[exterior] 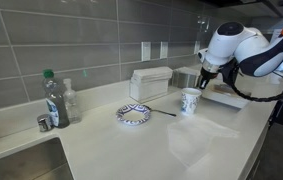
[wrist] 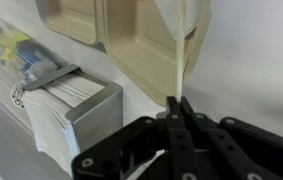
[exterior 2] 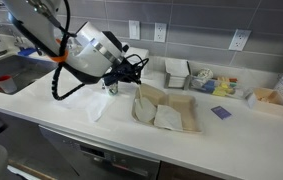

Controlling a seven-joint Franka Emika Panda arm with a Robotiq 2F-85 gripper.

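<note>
My gripper is shut on a thin, pale, stick-like handle (wrist: 181, 45), which reaches away from the fingertips toward a tan compartment tray (wrist: 139, 50). In exterior view 2 the gripper (exterior 2: 136, 74) is over the left back part of that tray (exterior 2: 180, 101). Below it a whitish, spoon-like shape (exterior 2: 142, 106) shows at the tray's left side; I cannot tell whether it rests on the tray. Exterior view 1 has the gripper (exterior: 203, 79) just behind and right of a patterned white cup (exterior: 190, 101), where its fingertips are hard to make out.
A blue-patterned plate (exterior: 133, 114) and bottles (exterior: 55, 101) stand left, by the sink. Behind the tray is a white box (exterior 2: 176, 71) of packets; at right lie a dark blue packet (exterior 2: 220, 112) and a pinkish-tan box (exterior 2: 268, 102). The front right counter is clear.
</note>
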